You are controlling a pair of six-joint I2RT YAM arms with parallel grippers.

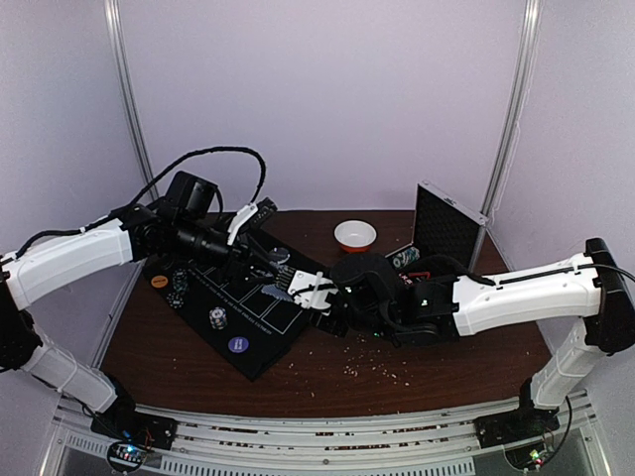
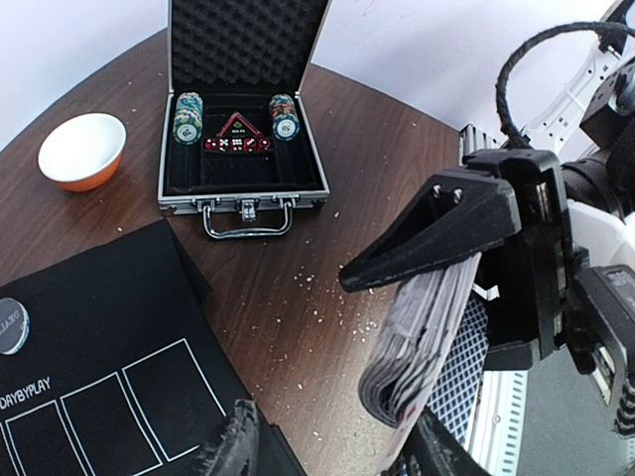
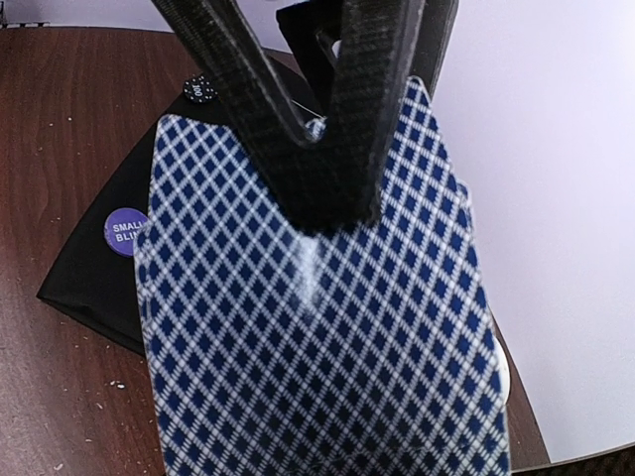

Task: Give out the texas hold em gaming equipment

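Note:
A deck of playing cards with blue-and-white diamond backs (image 3: pixel 317 367) hangs above the table, my right gripper shut on it. In the left wrist view the deck's layered edge (image 2: pixel 422 337) shows, the right gripper's finger (image 2: pixel 437 233) lying across its top. My left gripper stands open close by, fingers apart; its right-hand finger (image 2: pixel 437 451) is at the deck's lower end, and I cannot tell if it touches a card. Below lies the black game mat (image 2: pixel 109 288) with white card outlines. The deck hides the right gripper's other finger in the right wrist view.
An open case (image 2: pixel 238 183) with chips and red dice stands at the back right, beside a white-and-orange bowl (image 1: pixel 355 234). On the mat are a purple small-blind button (image 1: pixel 238 344), an orange button (image 1: pixel 159 282) and chip stacks (image 1: pixel 217 317). Bare table lies in front.

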